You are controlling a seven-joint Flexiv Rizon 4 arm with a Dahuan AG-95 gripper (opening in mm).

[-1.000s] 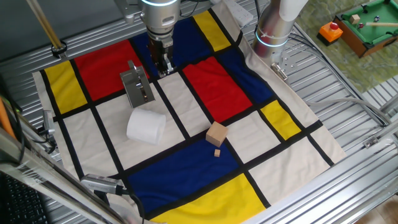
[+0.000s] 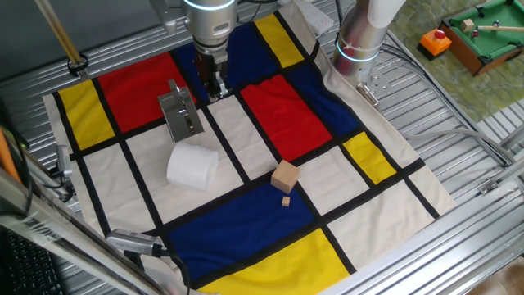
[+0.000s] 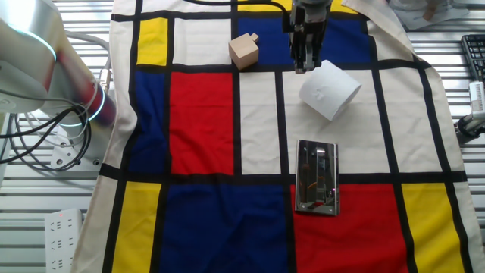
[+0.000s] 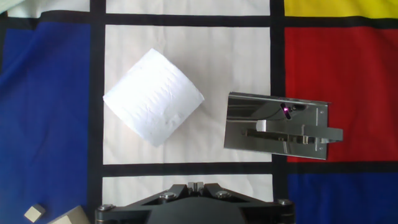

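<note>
A white paper roll [image 2: 192, 166] lies on its side on a white patch of the cloth; the wrist view shows the same roll [image 4: 153, 98] at upper left. Beside it is a shiny metal holder [image 2: 180, 113] with an upright plate and an arm; from above, the holder [image 4: 277, 126] straddles white and red patches. My gripper is shut, its fingertips together with nothing visible between them. It hangs over the cloth near the holder, apart from both things, as exterior view 1 shows the gripper [image 2: 216, 92].
A wooden cube [image 2: 285, 175] and a much smaller wooden block [image 2: 286, 201] sit near the blue patch. The colored cloth [image 2: 368, 238] has wide bare areas at front and right. A white power strip [image 3: 66, 241] lies off the cloth's edge.
</note>
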